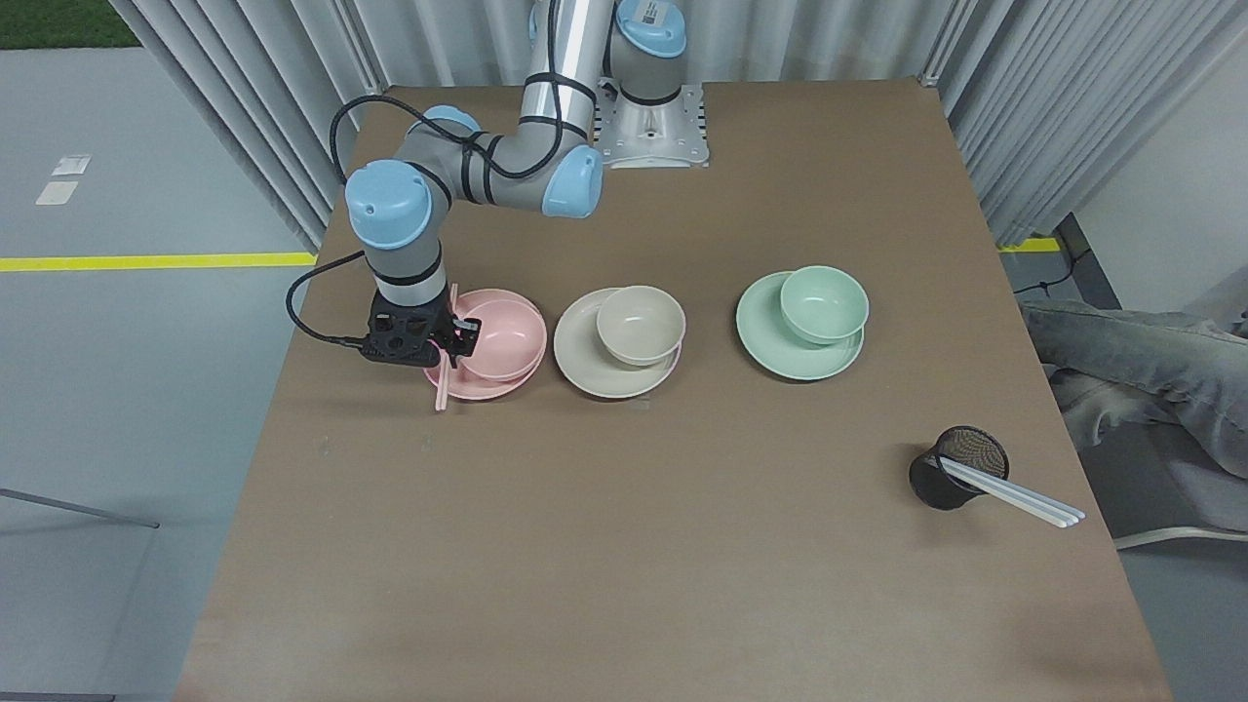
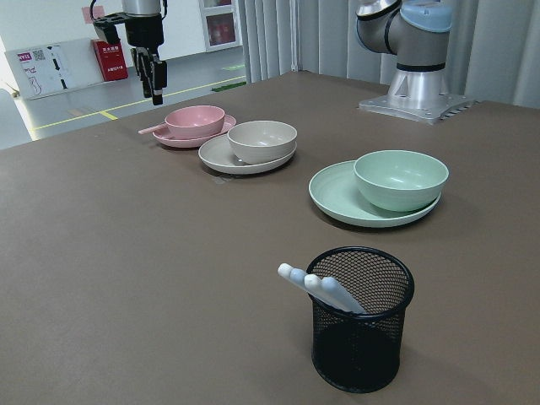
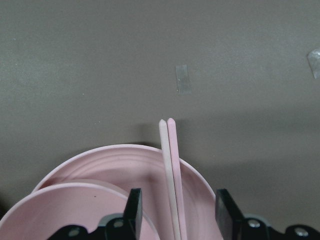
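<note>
A pink bowl [image 1: 505, 333] sits on a pink plate [image 3: 153, 175], with a pair of pink chopsticks [image 3: 173, 169] lying across the plate's rim. My gripper is open above them, one finger either side of the chopsticks in the wrist view, nothing held. In the left view it hangs over the pink set. A cream bowl [image 1: 640, 322] on a cream plate [image 1: 586, 357] stands beside it, and a mint bowl [image 1: 824, 303] on a mint plate [image 1: 766, 333] is further right.
A black mesh cup [image 2: 355, 354] holding several pale chopsticks [image 1: 1018, 495] stands near the table's right edge. The front of the table [image 1: 643, 562] is clear. A person's legs are beside the table at the right.
</note>
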